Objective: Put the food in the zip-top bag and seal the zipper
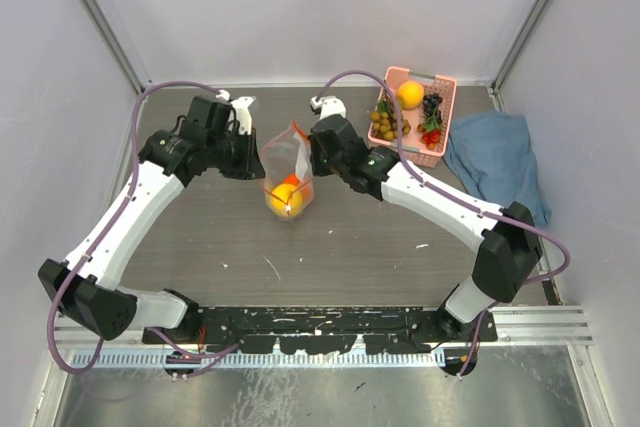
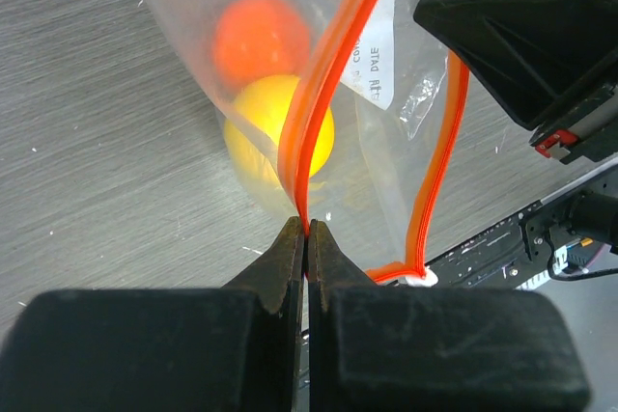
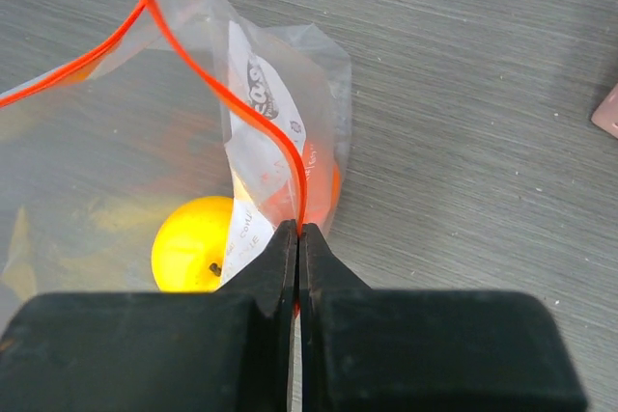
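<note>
A clear zip bag (image 1: 288,177) with orange zipper strips stands upright between my grippers, holding a yellow fruit (image 2: 266,123) and an orange fruit (image 2: 259,34) behind its plastic. My left gripper is shut on one side of the bag's zipper edge. My right gripper is shut on the opposite side of that edge. In the right wrist view the yellow fruit (image 3: 188,243) shows low in the bag, beside a white printed label (image 3: 253,132).
A pink basket (image 1: 428,155) with an orange, grapes and other fruit stands at the back right. A blue cloth (image 1: 495,167) lies beside it. The front of the table is clear apart from small scraps.
</note>
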